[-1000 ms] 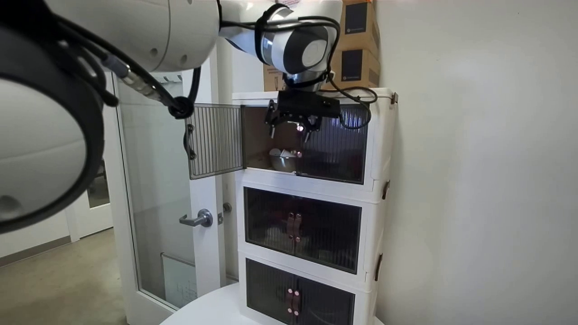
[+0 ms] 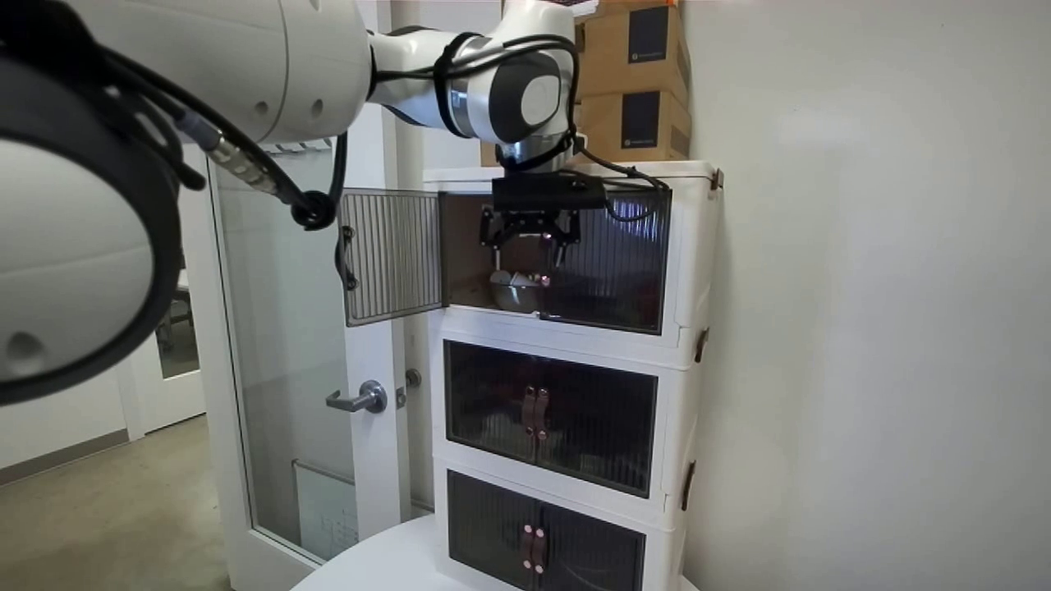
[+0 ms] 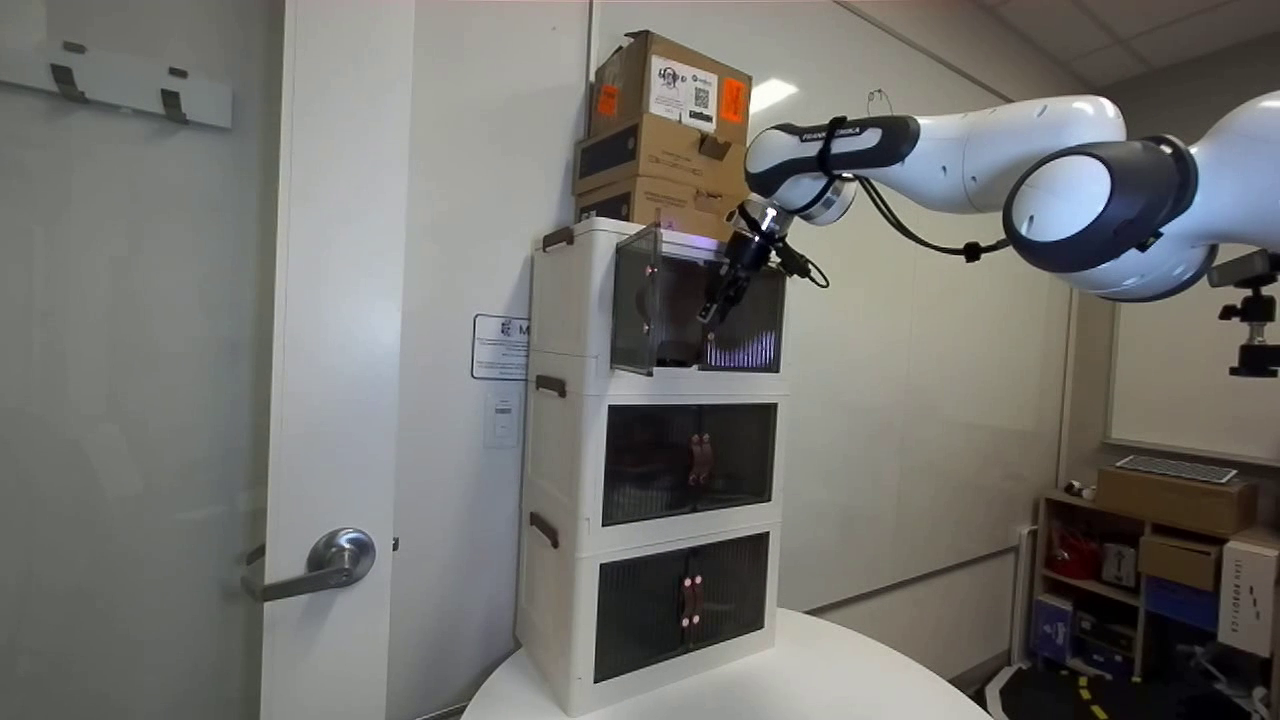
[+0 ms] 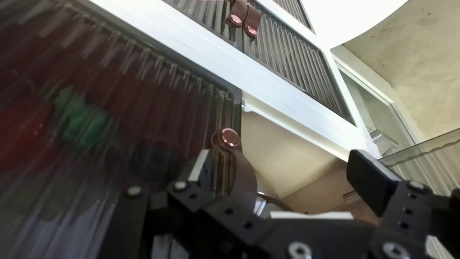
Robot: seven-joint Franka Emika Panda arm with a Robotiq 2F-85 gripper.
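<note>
The top cabinet's left door (image 2: 394,258) is swung out wide, while its right door (image 2: 612,271) is closed. In exterior view 1, my gripper (image 2: 529,262) points downward at the top compartment, near the right door's free edge. Its fingers are spread apart in the wrist view, where the gripper has the brown strap handle (image 4: 243,179) of the closed door showing between them, nearer the left finger (image 4: 206,166). No grip on the strap shows. A bowl (image 2: 517,295) with light-coloured items sits inside the compartment, partly hidden by the right door.
Two closed cabinets, the middle one (image 2: 493,346) and the bottom one (image 2: 488,467), stand below on a round white table (image 3: 840,666). Cardboard boxes (image 3: 666,146) are stacked on top. A glass door with a lever handle (image 2: 360,398) is at the left; to the right is a bare wall.
My arm has shifted left and the gripper has turned and come slightly lower before the top compartment. Its fingers remain apart. The cabinet doors and bowl look unmoved.
</note>
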